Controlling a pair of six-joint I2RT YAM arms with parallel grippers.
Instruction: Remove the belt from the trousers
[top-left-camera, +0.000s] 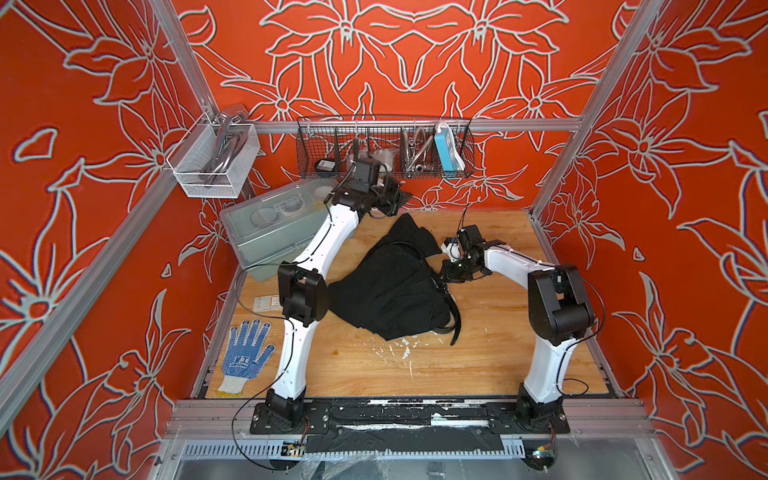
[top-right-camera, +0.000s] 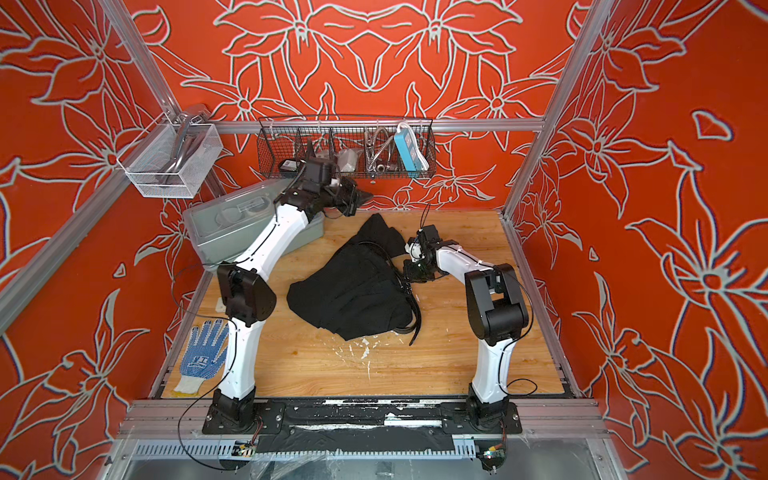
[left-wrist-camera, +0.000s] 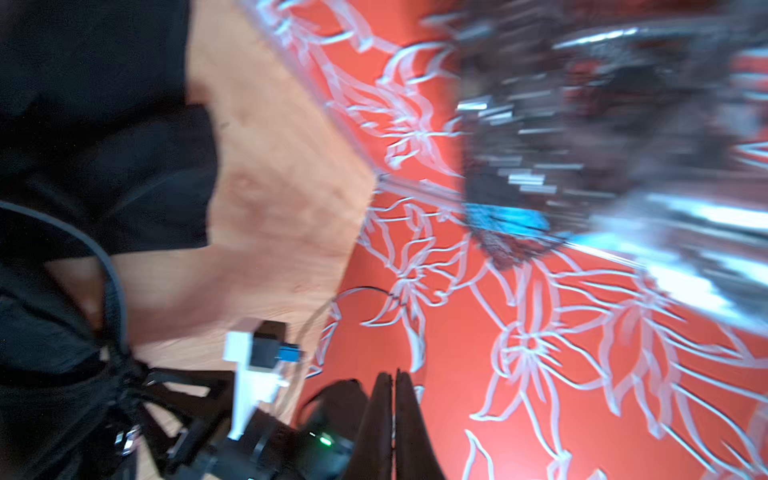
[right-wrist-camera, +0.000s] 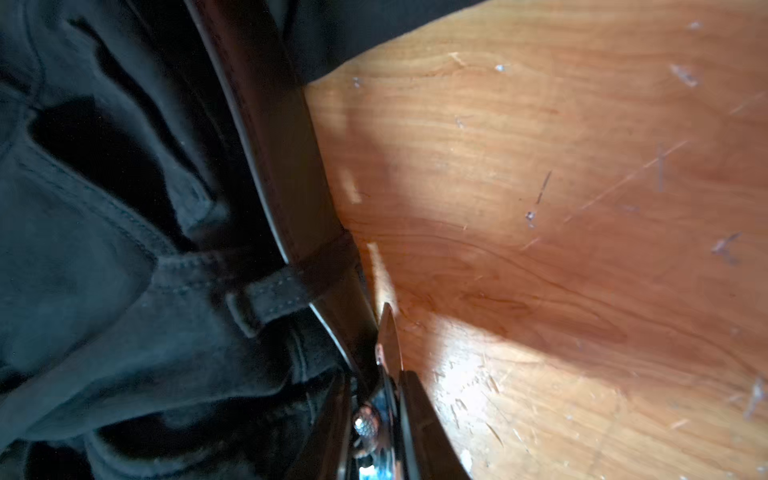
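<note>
Black trousers (top-left-camera: 384, 296) lie crumpled at the centre of the wooden table. A dark belt (right-wrist-camera: 288, 192) runs along their right edge, passing under a loop (right-wrist-camera: 320, 264), with an end curving toward the front. My left gripper is raised at the back, near the wire basket, shut with nothing seen between its fingers; its wrist view is partly blurred. My right gripper is at the belt beside the trousers, part open around a shiny metal piece, probably buckle hardware; whether it grips it is unclear.
A grey toolbox (top-left-camera: 272, 240) sits at back left, a glove (top-left-camera: 248, 352) at front left. A wire basket (top-right-camera: 280, 144) hangs on the back wall. The table's right side is clear apart from my right arm.
</note>
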